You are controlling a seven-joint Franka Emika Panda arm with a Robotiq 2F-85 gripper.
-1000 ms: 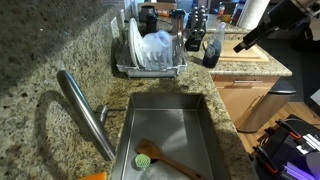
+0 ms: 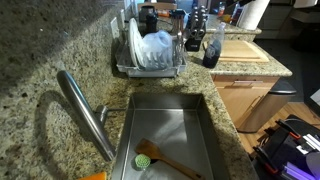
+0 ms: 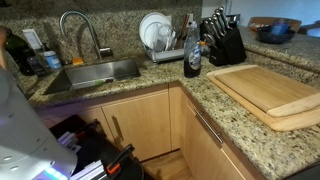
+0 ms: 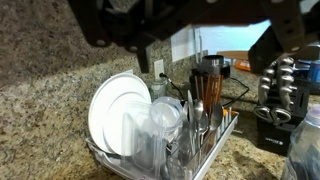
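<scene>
My gripper is open, with its dark, blurred fingers at the top of the wrist view and nothing between them. The dish rack (image 2: pixel 152 71) stands behind the sink, some way off from the gripper. White plates (image 4: pixel 110 105), clear plastic containers (image 4: pixel 147 138) and upright utensils (image 4: pixel 210 95) fill it. A clear bottle (image 2: pixel 213 48) stands on the counter to the rack's right. The steel sink (image 2: pixel 205 130) holds a green scrubber (image 2: pixel 142 161) and a wooden spatula (image 2: pixel 168 157).
A black knife block (image 3: pixel 226 45) stands behind the bottle. Wooden cutting boards (image 3: pixel 262 88) lie on the right counter. The tall curved faucet (image 2: pixel 88 112) rises at the sink's edge. Counter space before the rack is bare.
My arm has moved up and toward the back in exterior view 1, so the gripper now sits near the top edge. The rack, bottle and sink contents have stayed put.
</scene>
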